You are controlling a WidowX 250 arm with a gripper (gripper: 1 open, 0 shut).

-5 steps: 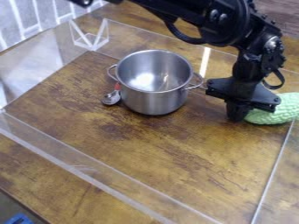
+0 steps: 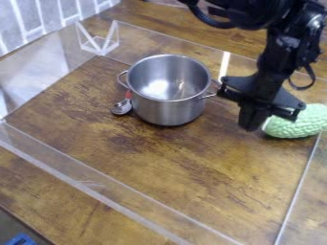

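Note:
My black gripper [image 2: 250,117] hangs just right of the steel pot, its fingertips low over the wooden surface and close to a pale green knobbly object [image 2: 296,122] at the right. It looks shut, with nothing visible between the fingers. The two-handled pot [image 2: 167,90] stands upright and looks empty inside. A spoon-like metal utensil [image 2: 121,107] lies against its left side.
Clear plastic walls [image 2: 118,180] border the wooden work surface [image 2: 166,177]. The front and middle of the surface are bare. A small blue item sits at the bottom left corner, outside the walls.
My gripper has lifted slightly and shifted a little left, away from the green object, which shows more now. The pot and utensil have not moved.

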